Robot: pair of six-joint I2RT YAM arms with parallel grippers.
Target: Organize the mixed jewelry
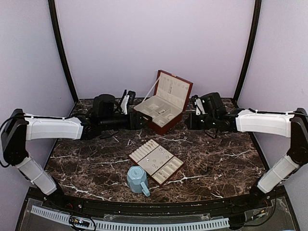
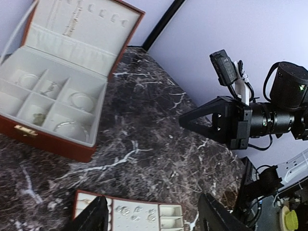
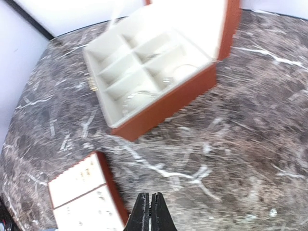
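An open jewelry box [image 1: 159, 126] with a red-brown shell and pale compartments stands at the middle back, its lid [image 1: 173, 89] raised. Several rings and bracelets lie in its compartments, clearest in the left wrist view, where a round bracelet [image 2: 72, 125] shows. In front of the box, a jewelry tray [image 1: 156, 162] holds small pieces on its middle panel. My left gripper [image 1: 143, 121] hovers at the box's left front; in its own view the fingers [image 2: 97, 214] stand apart with nothing between them. To the right of the box, my right gripper is shut, nothing visible between its fingertips.
A light blue mug [image 1: 137, 180] sits upside down against the tray's front left side. Marble table on the far left and right is clear. Both arms are close to the box, one on each side.
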